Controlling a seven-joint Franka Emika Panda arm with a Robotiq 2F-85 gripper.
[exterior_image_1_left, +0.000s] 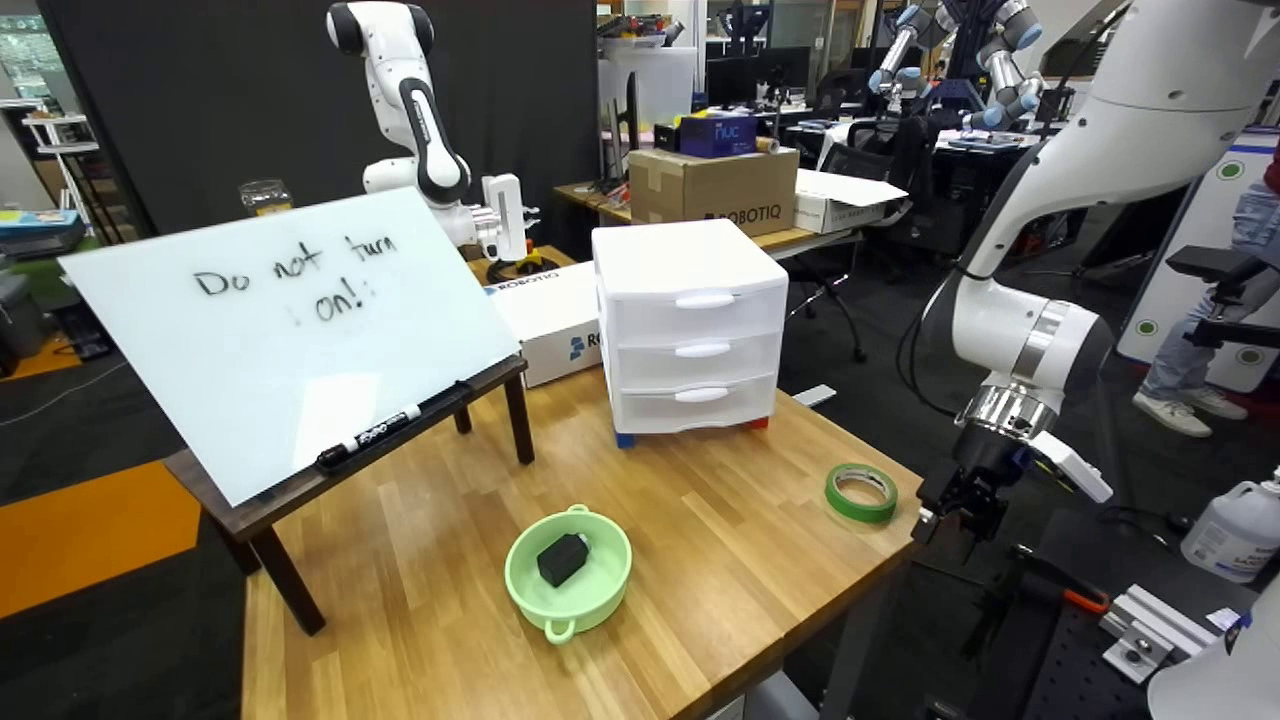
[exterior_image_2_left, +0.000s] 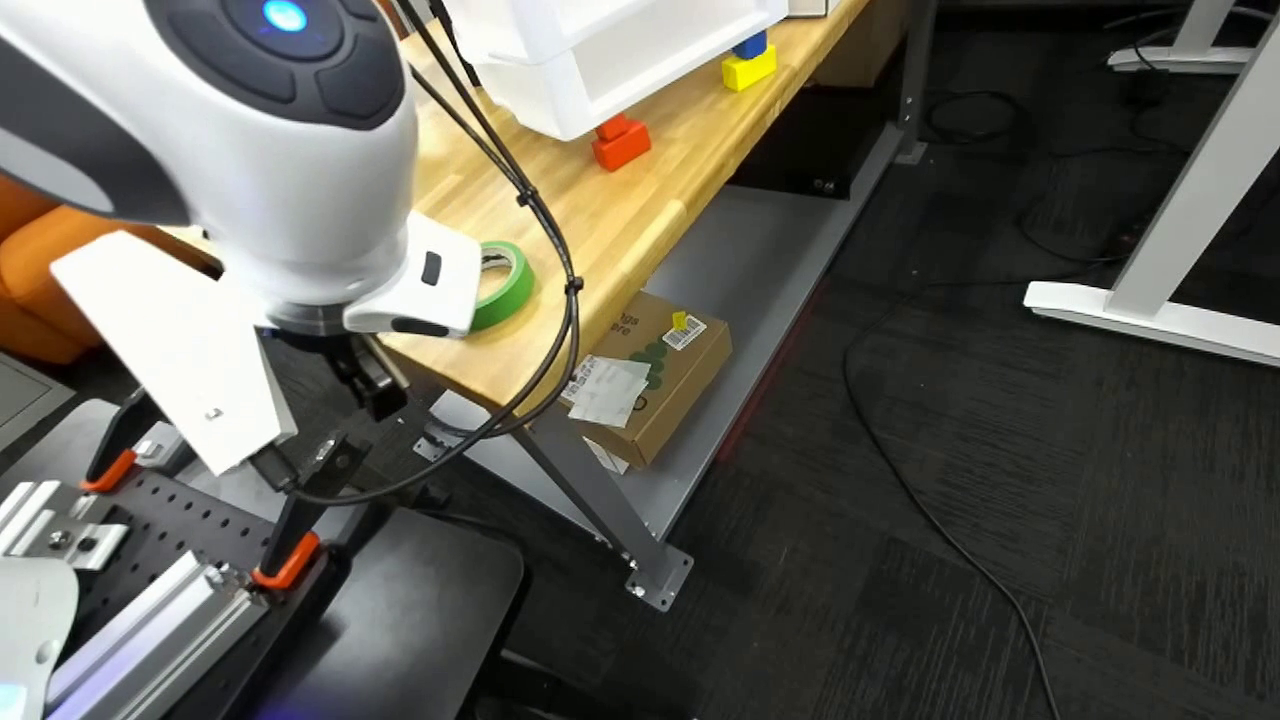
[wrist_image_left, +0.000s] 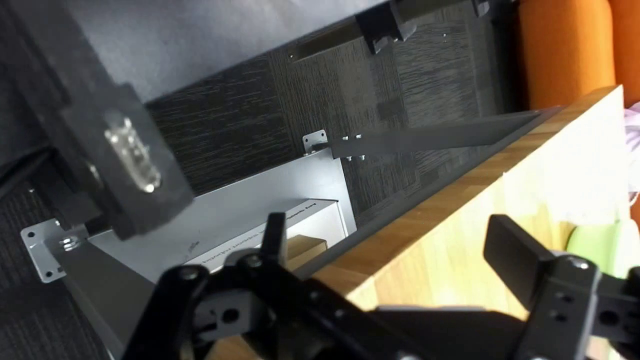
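My gripper (exterior_image_1_left: 960, 522) hangs just off the table's right corner, open and empty. In the wrist view its two black fingers (wrist_image_left: 516, 258) stand wide apart, with the table edge between and below them. A roll of green tape (exterior_image_1_left: 861, 493) lies flat on the wooden table (exterior_image_1_left: 720, 528), a short way left of the gripper in exterior view 1. Toward the table's middle, a light green bowl (exterior_image_1_left: 606, 584) holds a black block (exterior_image_1_left: 561, 559). Part of that bowl (wrist_image_left: 591, 246) shows at the wrist view's right side.
A white drawer unit (exterior_image_1_left: 693, 324) stands on blocks at the back. On the left, a whiteboard (exterior_image_1_left: 300, 336) with a marker (exterior_image_1_left: 369, 434) rests on a dark stand. Cables (exterior_image_2_left: 546, 228) loop along my arm. The table between bowl and tape is clear.
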